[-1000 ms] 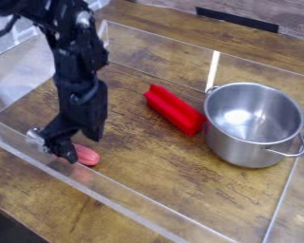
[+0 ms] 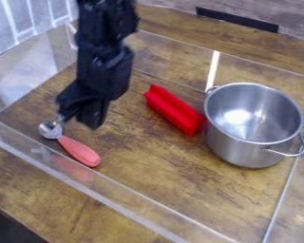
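Note:
A scoop (image 2: 79, 152) with a pink handle and a small metal head lies on the wooden table at the lower left. My dark gripper (image 2: 81, 116) hangs blurred above and behind it, apart from it; whether it is open or shut is unclear. A red block (image 2: 175, 111) lies in the middle, left of a steel pot (image 2: 250, 133) with side handles.
The wooden table (image 2: 167, 199) is clear in front and at the back. Transparent strips or panels run along the left, front and right of the work area. A pale corner shows at the upper left.
My gripper has risen from down at the pink scoop, uncovering it. The scoop lies on the table; the red block and pot have not moved.

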